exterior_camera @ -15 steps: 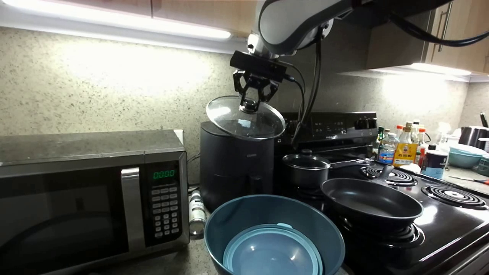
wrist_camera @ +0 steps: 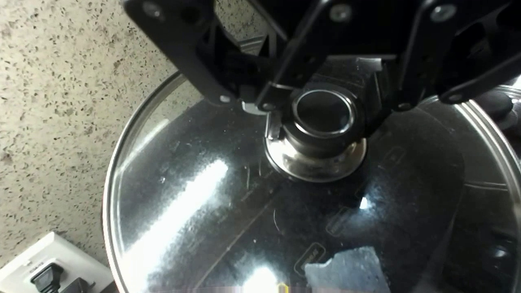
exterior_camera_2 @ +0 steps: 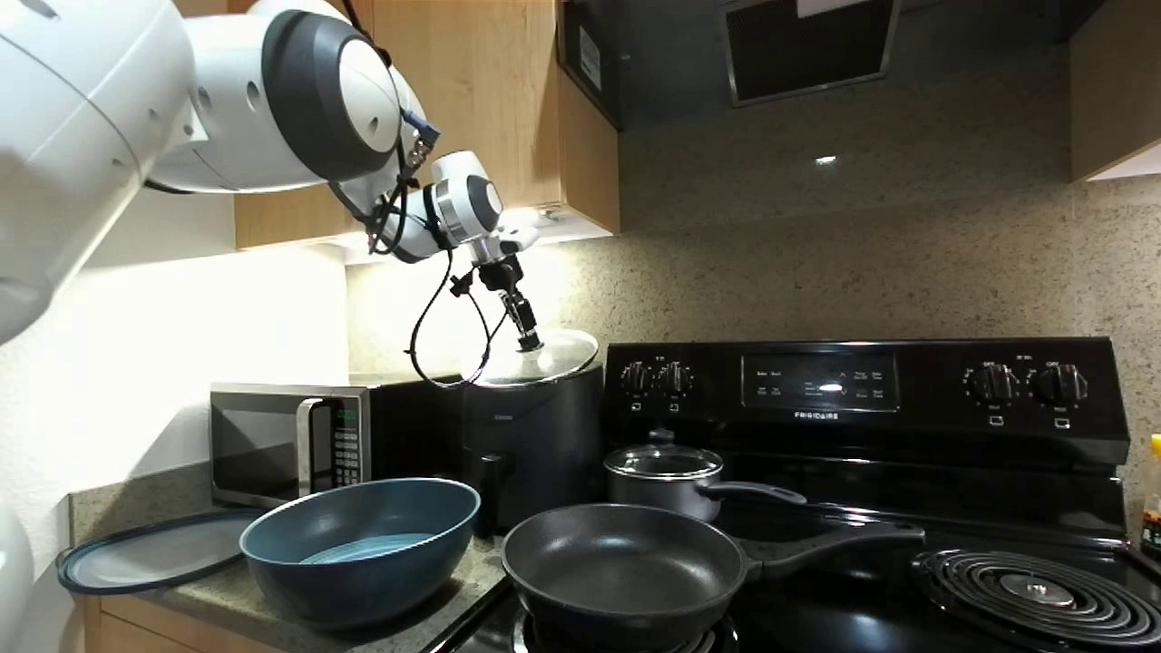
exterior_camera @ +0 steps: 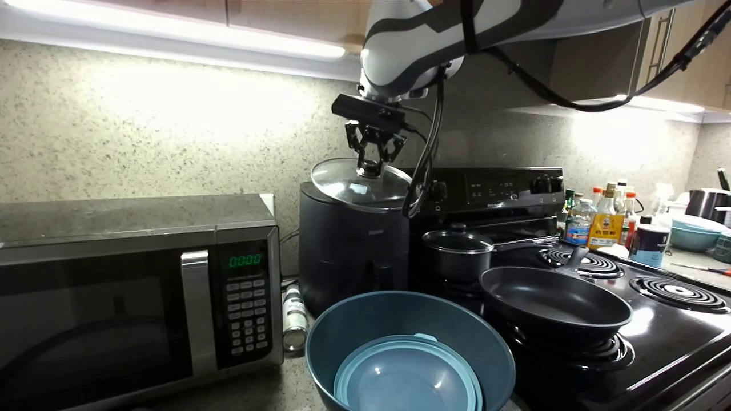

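A large round glass lid (exterior_camera: 342, 181) with a metal rim is at the top of the black air fryer (exterior_camera: 353, 253). My gripper (exterior_camera: 370, 168) is shut on the lid's dark knob (wrist_camera: 322, 117), one finger on either side of it. In the wrist view the glass spreads out below the fingers, with the fryer's dark top showing through. The lid looks slightly tilted in the first exterior view; whether its whole rim rests on the fryer I cannot tell. From the second exterior view, the lid (exterior_camera_2: 555, 354) sits at the fryer's top edge.
The microwave (exterior_camera: 137, 287) stands left of the fryer, and a blue bowl (exterior_camera: 322, 329) in front. On the stove are a lidded saucepan (exterior_camera: 456, 264) and an empty frying pan (exterior_camera: 555, 294). A wall outlet (wrist_camera: 29, 263) is close behind. An overhead cabinet (exterior_camera_2: 468, 87) hangs near the arm.
Gripper and lid have come down and slightly left in the first exterior view. The lid is less tilted now and nearer the fryer's top. The knob is still held.
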